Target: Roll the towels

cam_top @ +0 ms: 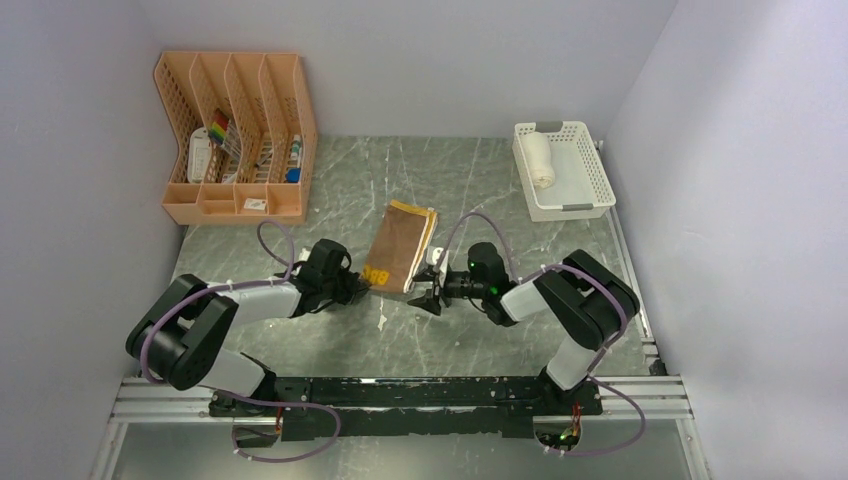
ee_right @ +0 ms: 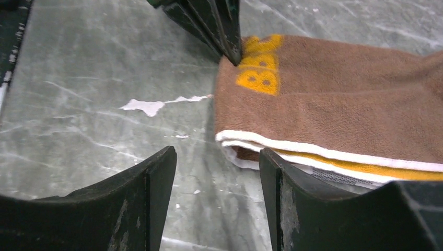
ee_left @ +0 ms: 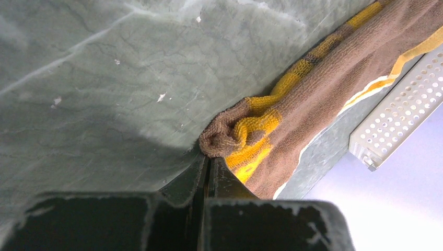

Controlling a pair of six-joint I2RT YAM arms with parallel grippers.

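Observation:
A brown towel (cam_top: 402, 245) with yellow and white bands lies folded lengthwise on the table, slanting away from the arms. At its near left corner my left gripper is shut on a bunched bit of the towel. That same pinch shows in the right wrist view, where the left fingers (ee_right: 228, 36) press on the corner by the yellow pattern. My right gripper stands open, the towel's near right corner (ee_right: 230, 137) just beyond its fingertips and nothing between them.
A white basket (cam_top: 565, 213) at the back right holds a rolled cream towel (cam_top: 538, 160). An orange divider rack (cam_top: 235, 212) with small items stands at the back left. Bare grey table (cam_top: 470, 350) lies in front of the towel and to its right.

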